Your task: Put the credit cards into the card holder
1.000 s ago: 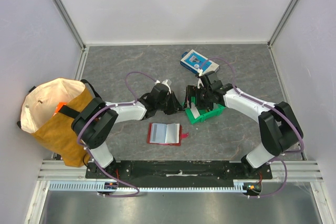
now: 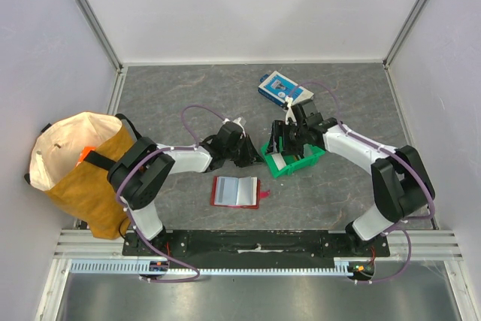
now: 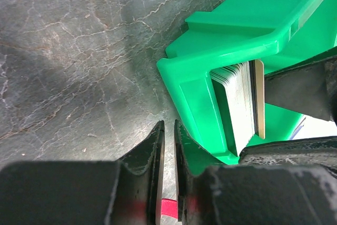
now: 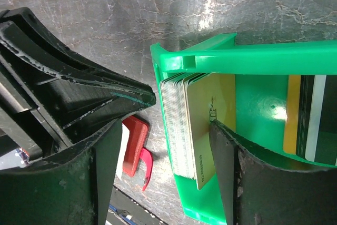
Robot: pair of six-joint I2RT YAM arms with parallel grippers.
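The card holder (image 2: 226, 191) lies open on the table, red cover with pale pages. To its upper right a green tray (image 2: 289, 168) holds a stack of cards (image 4: 176, 125) upright against its left end, with a gold card (image 4: 224, 98) facing inward. My right gripper is part open over that stack: one finger is beside the gold card's face, the other outside the tray. My left gripper is shut to a narrow gap just off the tray's left end; nothing shows between its fingers.
More cards (image 4: 308, 114) stand further inside the tray. A blue and white box (image 2: 284, 88) lies behind it. At the far left stands a tan bag (image 2: 101, 186) with something orange inside. Table around the card holder's left side is clear.
The right gripper has shifted slightly to the right, and the green tray's right end sits a little further right. The left arm has barely moved.
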